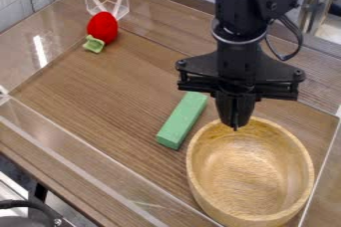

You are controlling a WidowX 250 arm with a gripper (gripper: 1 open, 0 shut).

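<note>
My gripper (240,102), a large black body seen from above, hangs over the back edge of a tan oval bowl (250,176) at the lower right. Its fingertips point down and are too foreshortened to tell whether they are open or shut. A green block (181,120) lies on the wooden surface just left of the bowl.
At the upper left are a red object (102,27) and a small green item (94,45) beside it, with a clear plastic piece behind. The wooden surface (94,112) between these things is clear.
</note>
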